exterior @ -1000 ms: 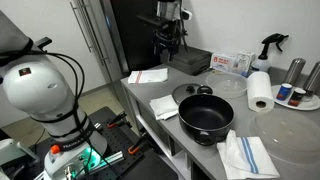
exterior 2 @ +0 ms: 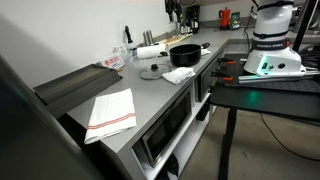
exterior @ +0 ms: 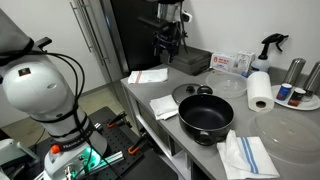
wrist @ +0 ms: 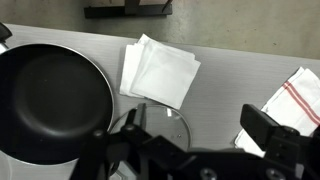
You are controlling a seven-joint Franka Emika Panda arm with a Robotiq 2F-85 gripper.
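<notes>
My gripper (exterior: 165, 50) hangs high above the far left of the counter, and the wrist view has its fingers apart with nothing between them. A folded white cloth (wrist: 165, 72) lies flat below, close to the counter's edge. Part of a white towel with red stripes (wrist: 300, 102) shows at the right of the wrist view; the whole towel (exterior 2: 110, 113) appears in exterior view 2. The black pot (exterior: 206, 117) stands empty near the middle of the counter. Beside the pot and the cloth rests a glass lid (wrist: 165, 122), partly hidden by the gripper.
A blue-striped towel (exterior: 248, 155) hangs toward the front edge. Behind stand a paper towel roll (exterior: 260, 91), a spray bottle (exterior: 269, 48) and a tray of small cups (exterior: 294, 95). A large clear cover (exterior: 287, 132) occupies the right. Bare counter separates the cloth from the red-striped towel.
</notes>
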